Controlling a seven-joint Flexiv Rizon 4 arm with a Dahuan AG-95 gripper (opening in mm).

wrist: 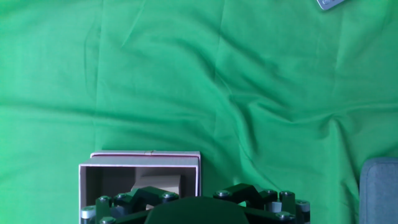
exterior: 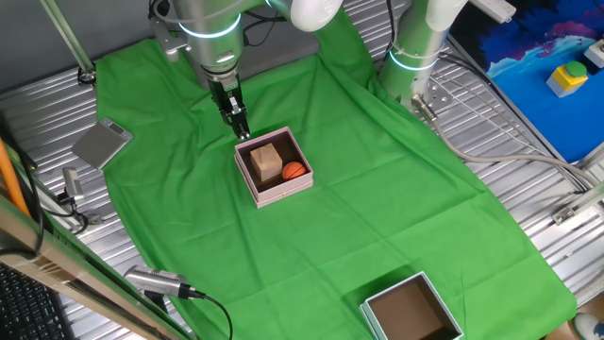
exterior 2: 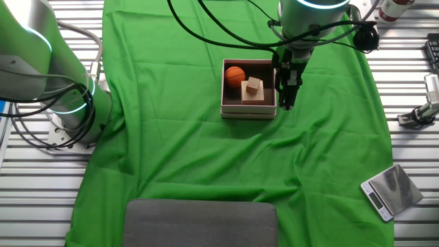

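My gripper hangs at the box's side in exterior view 1, fingertips pointing down near its rim. In the wrist view its two fingers are spread wide, with no object visible held between them. The pinkish box has a dark inside. In it are a larger wooden block with a smaller wooden cube on top, and an orange ball beside them. The wrist view shows only part of the box and a block at the lower edge.
A pale-blue-rimmed box, empty as far as visible, sits at the front right of the green cloth. A small scale lies to the left, a grey pad along one edge. My arm's base stands nearby. Mid-cloth is clear.
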